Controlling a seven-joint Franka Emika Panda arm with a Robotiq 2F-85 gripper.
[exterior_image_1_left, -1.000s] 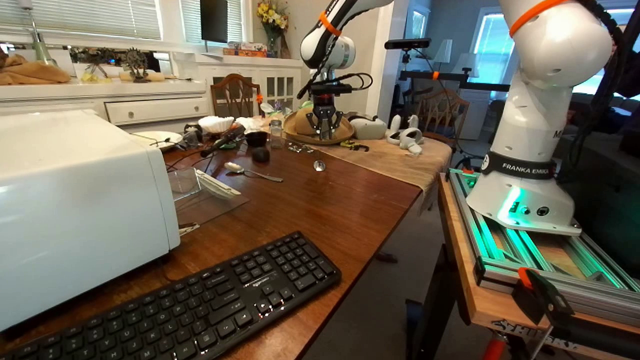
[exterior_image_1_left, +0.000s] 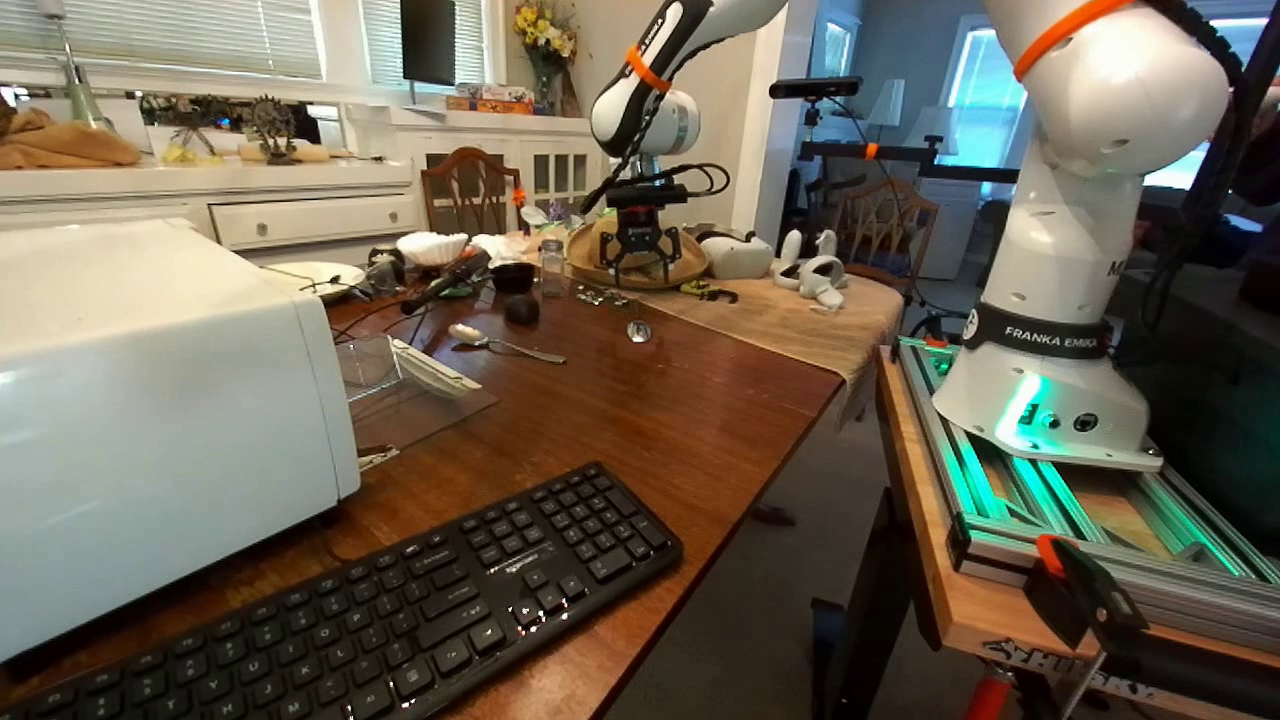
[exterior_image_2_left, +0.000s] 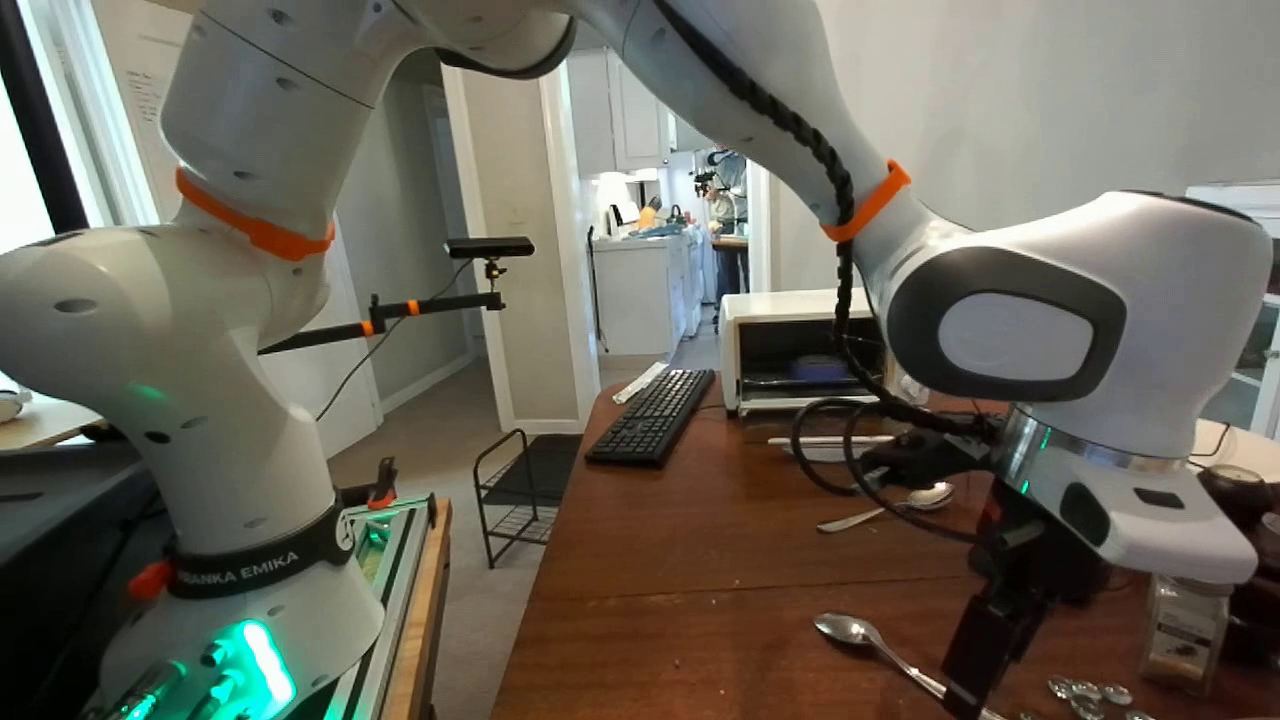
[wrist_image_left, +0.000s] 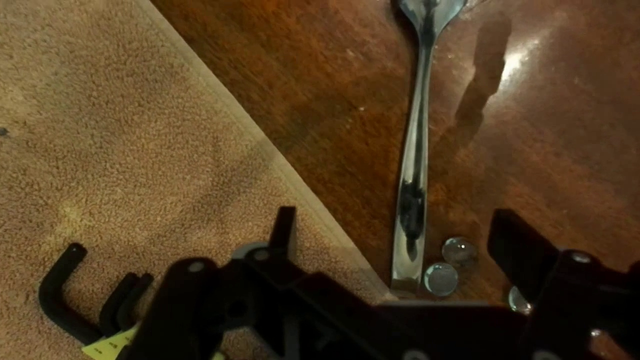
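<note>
A metal spoon (wrist_image_left: 414, 162) lies on the brown wooden table, its handle running between my spread fingers in the wrist view. My gripper is open above the handle's end, holding nothing. In exterior view 1 the gripper (exterior_image_1_left: 643, 274) hangs over the far part of the table, and the spoon's bowl (exterior_image_1_left: 638, 331) shows in front of it. Exterior view 2 shows the spoon (exterior_image_2_left: 854, 630) with its handle partly hidden behind a dark finger (exterior_image_2_left: 990, 648).
Clear glass beads (wrist_image_left: 441, 279) lie beside the handle's end. A tan cloth (wrist_image_left: 150, 150) covers the table to the left, with black hex keys (wrist_image_left: 63, 294) on it. A glass jar (exterior_image_2_left: 1185, 630) stands near the gripper. Another spoon (exterior_image_1_left: 528, 352) and a keyboard (exterior_image_1_left: 456, 588) lie elsewhere.
The gripper's fingers have spread wider apart. The gripper has shifted slightly left in exterior view 1. The spoon has not visibly moved.
</note>
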